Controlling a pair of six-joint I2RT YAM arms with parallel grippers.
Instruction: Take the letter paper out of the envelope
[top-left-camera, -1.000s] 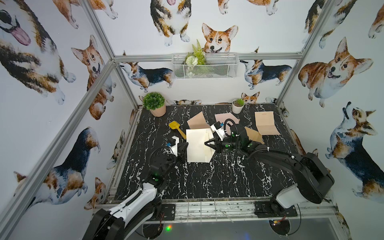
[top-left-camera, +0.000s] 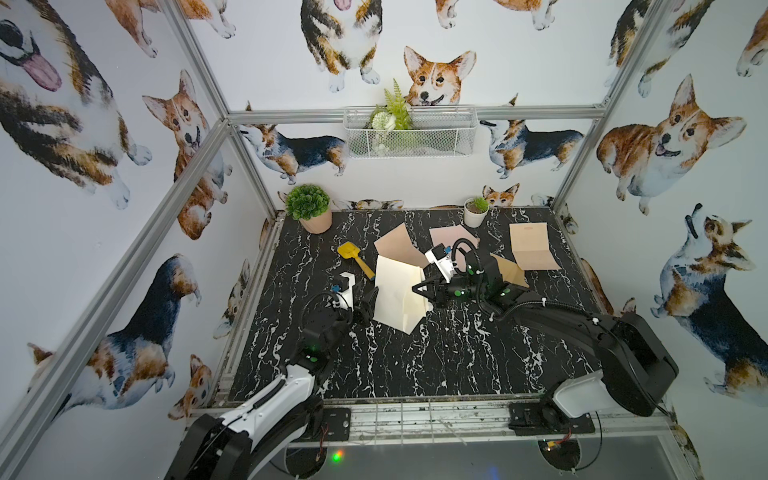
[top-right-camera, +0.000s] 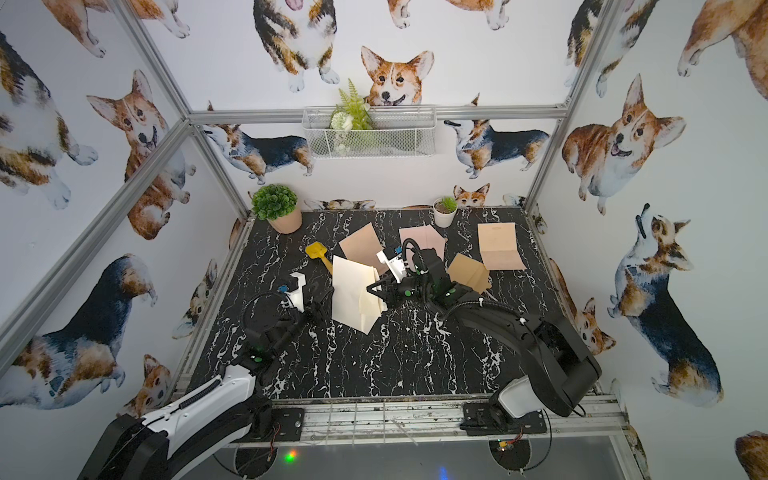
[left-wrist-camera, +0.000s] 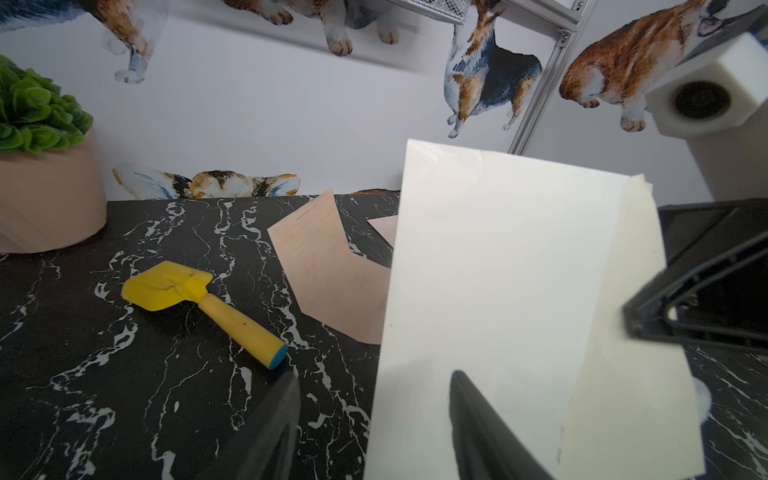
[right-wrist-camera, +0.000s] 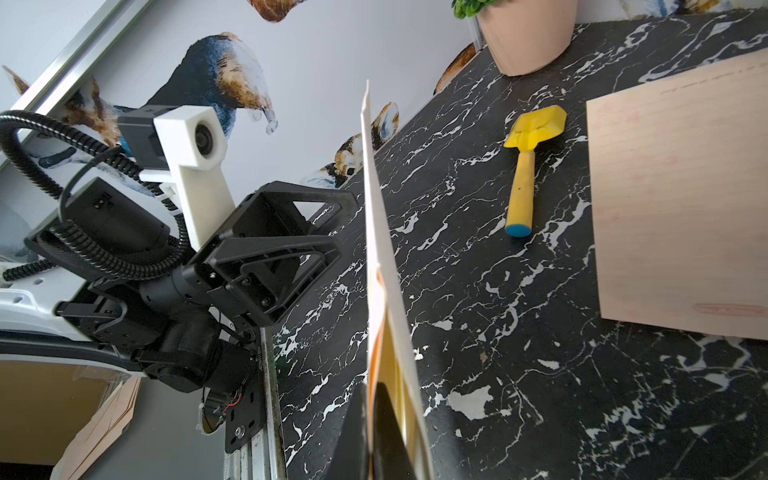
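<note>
A cream envelope (top-left-camera: 396, 292) is held up above the table, its broad face turned to the left wrist camera. At its right side, my right gripper (top-left-camera: 417, 289) is shut on the envelope's edge. The right wrist view shows the envelope (right-wrist-camera: 381, 264) nearly edge-on, with layers parted and a yellow-orange gap between them; I cannot tell the letter paper from the envelope there. My left gripper is open at the opposite side, fingers (left-wrist-camera: 480, 432) apart. In its view the envelope's left edge shows between the fingertips; whether they touch it cannot be told.
Beyond the envelope lies a yellow toy shovel (left-wrist-camera: 232, 320). Several pinkish and tan papers are spread at the back, one a pink-tan sheet (top-left-camera: 532, 245) at the right. A green plant pot (top-left-camera: 316, 220) and a small white pot (top-left-camera: 475, 214) stand behind. The front table is clear.
The envelope has turned slightly clockwise in the top left view, its lower right corner now nearer the front. My left gripper has shifted only a little; the right arm has moved slightly to the right.
</note>
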